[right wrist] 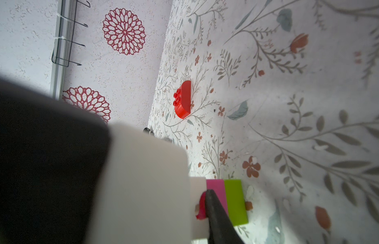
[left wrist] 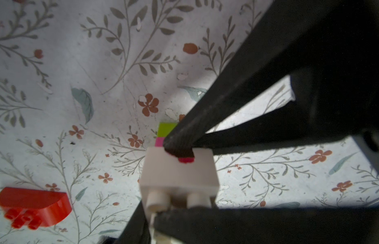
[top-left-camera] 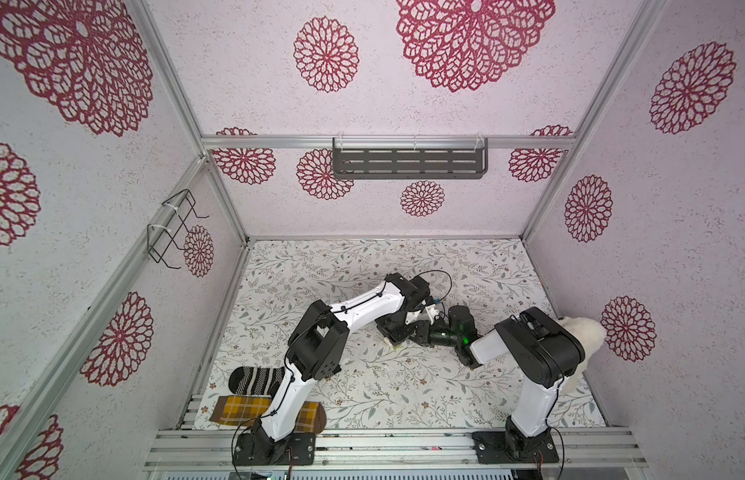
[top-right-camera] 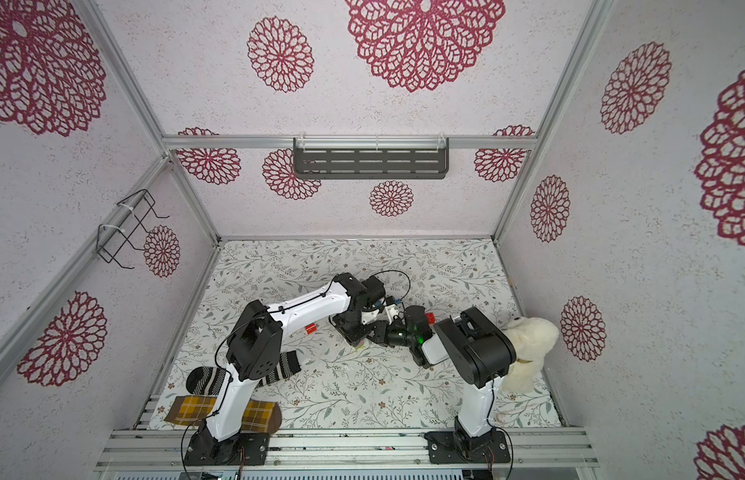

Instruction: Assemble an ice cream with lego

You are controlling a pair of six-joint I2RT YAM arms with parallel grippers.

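Observation:
Near the middle of the table my left gripper [top-left-camera: 398,333] and right gripper [top-left-camera: 417,334] meet. In the left wrist view the left one is shut on a white studded brick [left wrist: 179,172], a dark finger above and below it. Behind that brick show a pink brick [right wrist: 217,193] and a lime green brick [right wrist: 235,203] in line with it, beside a small red patch. A large blurred white block [right wrist: 140,187] fills the right wrist view, against the right gripper's dark finger [right wrist: 43,170]. Whether the white pieces are joined I cannot tell. A curved red brick [left wrist: 34,206] lies on the table.
Another red piece [top-right-camera: 430,318] shows behind the right arm. A striped sock [top-right-camera: 286,365] and a yellow plaid sock [top-right-camera: 260,414] lie at front left; a white plush toy [top-right-camera: 532,344] sits at the right. The back of the table is clear.

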